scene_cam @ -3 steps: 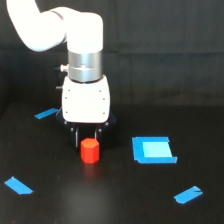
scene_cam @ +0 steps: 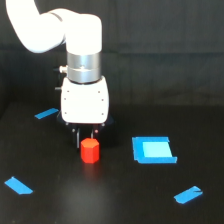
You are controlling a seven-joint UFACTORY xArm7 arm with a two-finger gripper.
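A small red block [scene_cam: 90,151] stands on the dark table, left of centre. My gripper [scene_cam: 87,137] points down from the white arm, right over and close behind the block. Its dark fingers blend into the black background, and their lower ends are partly hidden by the block. Whether they touch the block, or how far apart they stand, I cannot tell.
To the right lies a pale square bordered with blue tape [scene_cam: 137,150], empty inside. Strips of blue tape mark the table at the left front [scene_cam: 18,186], right front [scene_cam: 188,195] and left back [scene_cam: 46,113]. Between block and square the table is clear.
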